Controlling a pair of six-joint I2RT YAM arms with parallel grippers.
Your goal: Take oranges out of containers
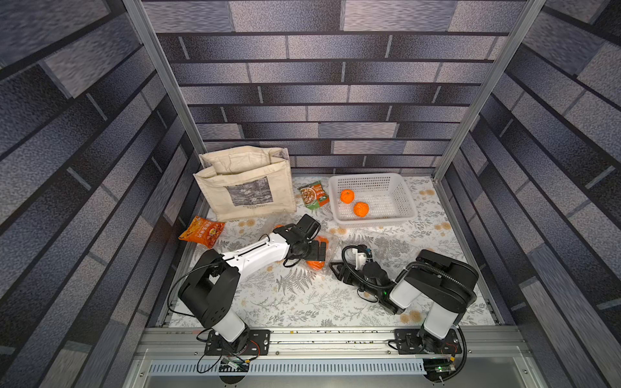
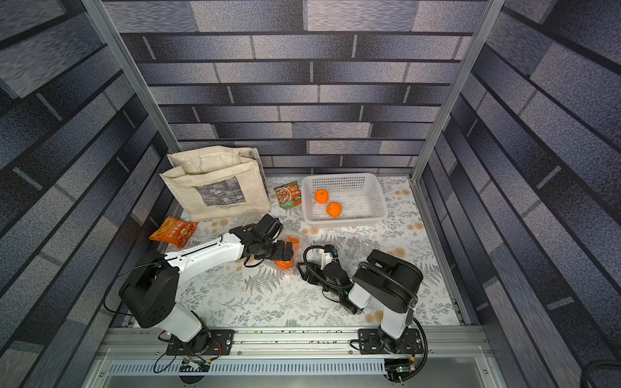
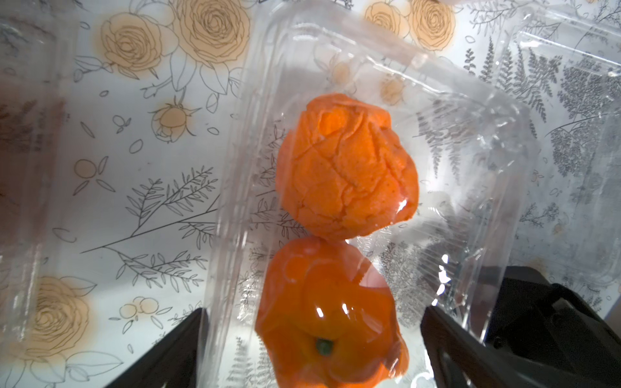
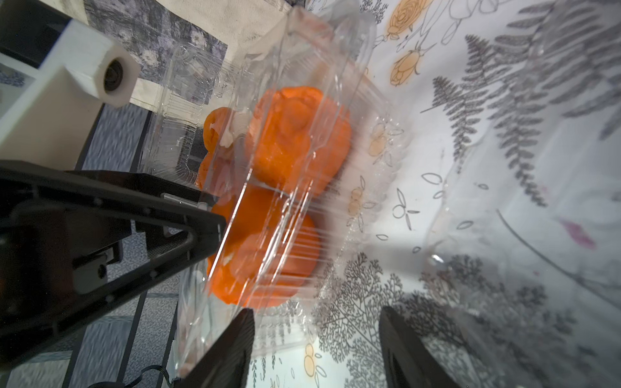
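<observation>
A clear plastic container (image 3: 491, 148) holds a wrinkled orange fruit (image 3: 346, 165) and a glossy tomato-like or pepper-like orange one (image 3: 326, 310) with a green stem spot. My left gripper is open over it, fingers either side of the glossy fruit. My right gripper is part open just right of that container, low by its side, the container's edge reaching in between its fingers. Another clear container (image 3: 32, 194) with orange contents lies to the left; another (image 3: 575, 161) lies to the right.
A white basket (image 1: 401, 197) at the back holds two oranges (image 1: 361, 209). A canvas tote (image 1: 258, 194) stands back left, with an orange snack bag (image 1: 200, 231) before it and a green-orange packet (image 1: 313, 194) beside the basket. The table's front middle is clear.
</observation>
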